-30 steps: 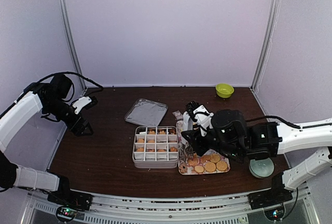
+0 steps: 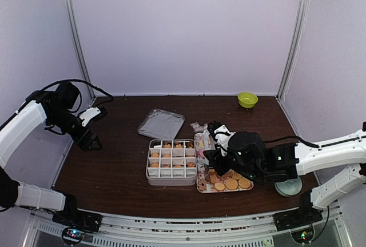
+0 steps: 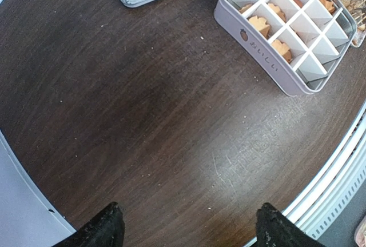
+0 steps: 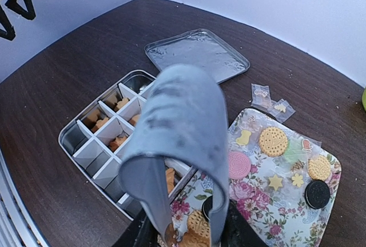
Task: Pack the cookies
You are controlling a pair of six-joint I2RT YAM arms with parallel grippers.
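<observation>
Right of the divided box, my right gripper is shut on pale grey tongs [image 4: 183, 110], whose bend blocks much of the right wrist view. The tongs' lower ends are over cookies [image 4: 198, 224] on the floral tray [image 4: 257, 201]; whether they pinch one I cannot tell. The grey box [image 2: 171, 182] has white dividers, and several compartments hold flower-shaped cookies [image 3: 259, 25]. Some compartments look empty. My left gripper is open over bare table at the left, nothing between its fingers.
Behind the box lies a silver metal lid [image 2: 161, 124]. Small packets [image 4: 272, 103] lie beside the tray. A green bowl [image 2: 247, 99] stands at the back right, a pale bowl [image 2: 289, 186] at the front right. The left of the table is free.
My right arm has shifted slightly left and toward the tray's front edge, with the tongs still in its gripper. The left arm and the box look unmoved.
</observation>
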